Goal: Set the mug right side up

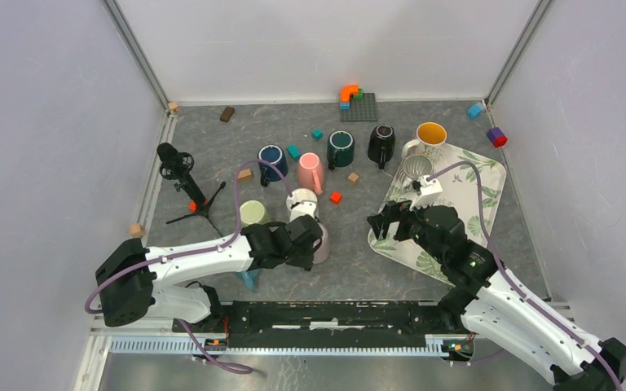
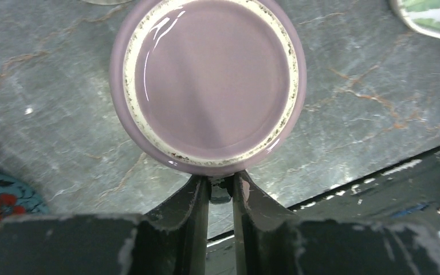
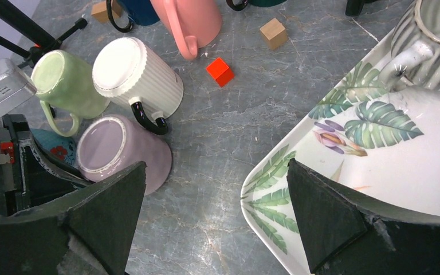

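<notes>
A lavender mug (image 2: 209, 80) stands upside down at the front centre, its base up and filling the left wrist view. My left gripper is at the mug's near edge, its fingers close together; whether they grip anything is hidden beneath the rim. In the top view, the left arm covers much of this mug. My right gripper stands open above the floor beside the patterned tray (image 3: 355, 166), with nothing between its fingers.
A white ribbed mug (image 3: 137, 77), green mug (image 3: 69, 91), teal mug (image 1: 249, 277) and pink mug (image 1: 310, 171) crowd around the lavender one. A red cube (image 1: 336, 197) lies nearby. Bare floor lies between the mugs and tray.
</notes>
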